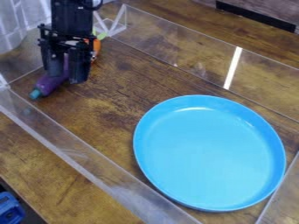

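Note:
My black gripper (66,54) is at the upper left, low over a purple object with a teal tip (49,86) that lies on the wooden floor of a clear-walled enclosure. An orange carrot with a green top (94,52) is mostly hidden behind the gripper. Whether the fingers are open or shut on the purple object is unclear.
A large blue plate (209,152) fills the lower right. The middle of the wooden surface (140,83) is clear. Transparent walls edge the area, and a blue item (7,210) sits outside at the lower left.

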